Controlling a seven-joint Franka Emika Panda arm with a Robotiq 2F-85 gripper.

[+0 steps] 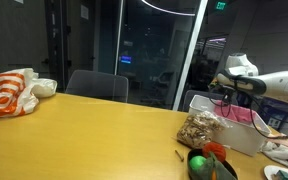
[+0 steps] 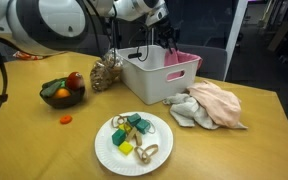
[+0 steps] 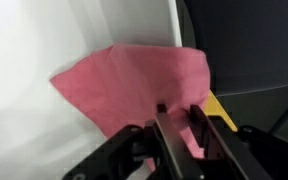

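A pink cloth fills the middle of the wrist view, against the white inside of a box. My gripper is at the cloth's lower right part, its dark fingertips a little apart with pink showing between them. Whether they touch the cloth is unclear. In the second exterior view the gripper reaches down into the white box, beside the pink cloth. The first exterior view shows the arm over the same box, its fingers mostly hidden.
A pale cloth pile lies beside the box. Nearby are a white plate with small blocks and rings, a dark bowl of produce and a brown crinkled bag. The table's left half is mostly clear; a white-and-red bag lies at its far end.
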